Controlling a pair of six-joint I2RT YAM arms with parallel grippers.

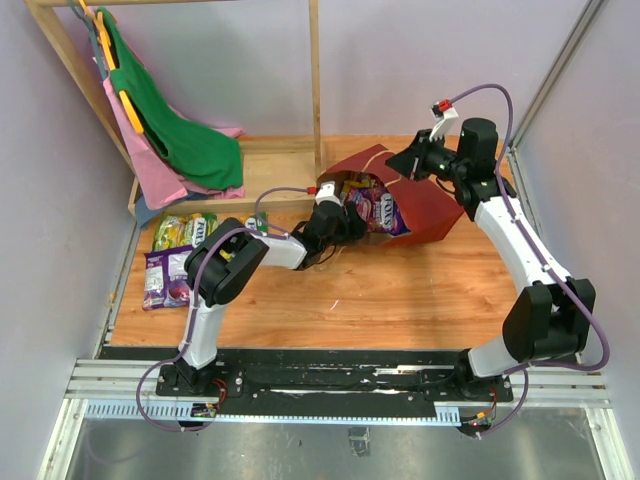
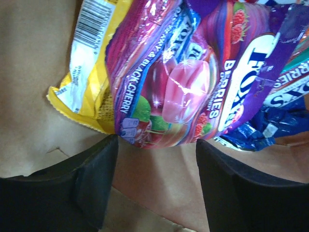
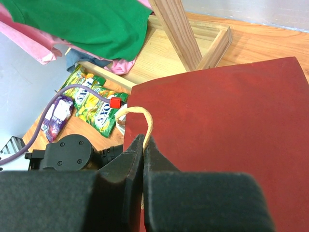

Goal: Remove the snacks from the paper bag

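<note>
The red paper bag lies on its side, purple Fox's snack packs showing in its mouth. My left gripper is at that mouth; in its wrist view the open fingers flank the lower edge of a berries pack, with a yellow pack behind it. My right gripper is above the bag, shut around the thin cord handle.
Several snack packs lie on the table at left. A wooden rack with hanging clothes stands behind. The front of the wooden table is clear.
</note>
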